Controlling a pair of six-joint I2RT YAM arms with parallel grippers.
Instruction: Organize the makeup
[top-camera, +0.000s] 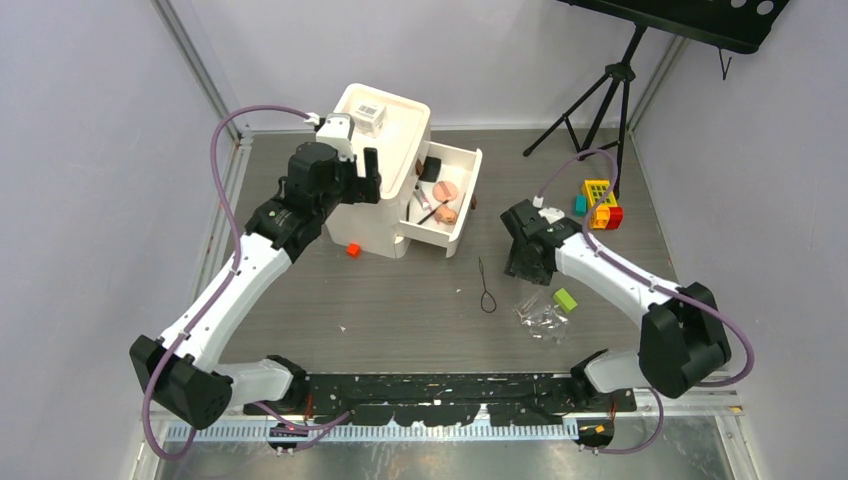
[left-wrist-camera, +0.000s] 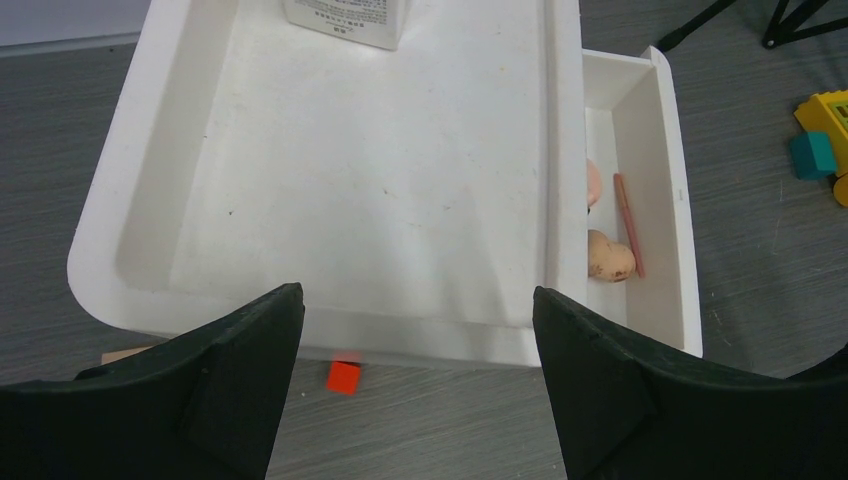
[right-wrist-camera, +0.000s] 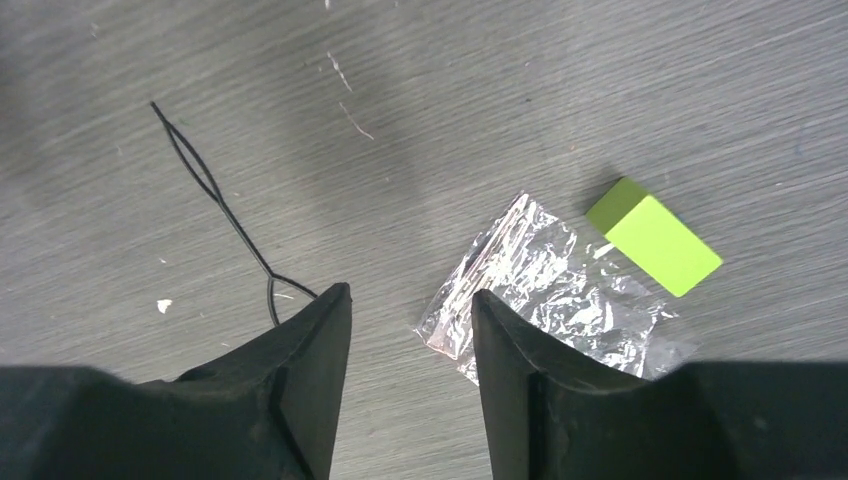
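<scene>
A white drawer unit (top-camera: 370, 228) has its drawer (top-camera: 450, 235) pulled out, holding a pink round compact (top-camera: 445, 189), a dark case, a peach sponge (left-wrist-camera: 610, 258) and stick-like items. My left gripper hangs open over the unit's tray top. My right gripper is open above the floor, nothing between its fingers, near a crumpled clear bag (right-wrist-camera: 560, 300), a green block (right-wrist-camera: 654, 236) and a black cord loop (right-wrist-camera: 240, 230).
Yellow, teal and red blocks (top-camera: 598, 205) lie at the right rear, by a black stand (top-camera: 620, 70). A small red block (top-camera: 353, 250) sits before the unit; a white box (top-camera: 368, 116) is on top.
</scene>
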